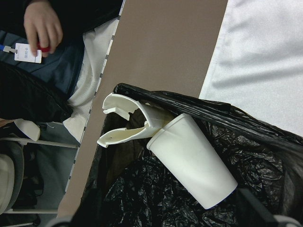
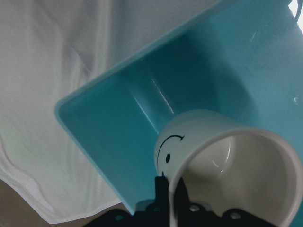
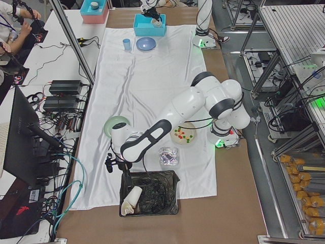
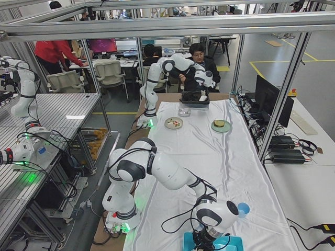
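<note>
My left gripper point(image 3: 127, 173) is over a black-lined bin point(image 3: 160, 201); a white cup point(image 1: 189, 161) and broken white cup pieces point(image 1: 137, 123) lie inside. In the left wrist view only blurred edges of this gripper show, so its fingers cannot be judged. My right gripper is shut on the rim of a white cup with a drawn smiley face point(image 2: 220, 170), held over or in a blue bin point(image 2: 104, 146) at the table's far end in the camera left view.
A green plate point(image 3: 117, 122), a plate with colored pieces point(image 3: 183, 134) and a clear packet point(image 3: 168, 156) sit near the left arm. A blue plate point(image 3: 145, 43) and blue cup point(image 3: 127, 44) stand near the blue bin. The table's middle is clear.
</note>
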